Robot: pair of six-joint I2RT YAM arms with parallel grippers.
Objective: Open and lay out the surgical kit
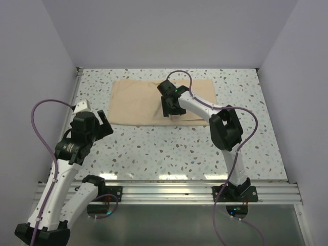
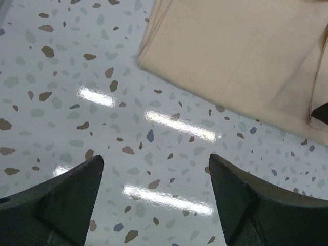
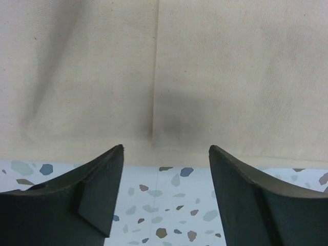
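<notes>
A beige cloth lies spread across the back of the speckled table, with a layer folded over on its right part. In the right wrist view that folded layer shows a straight edge and a corner near the cloth's front border. Over this corner stands my right gripper, its fingers apart and nothing between them. My left gripper is open above bare table, in front of and left of the cloth's front left corner. No instruments are visible; whether anything lies under the fold is hidden.
The speckled table is free in front of the cloth and along its right side. A metal rail runs along the front edge. Grey walls stand at the left, back and right.
</notes>
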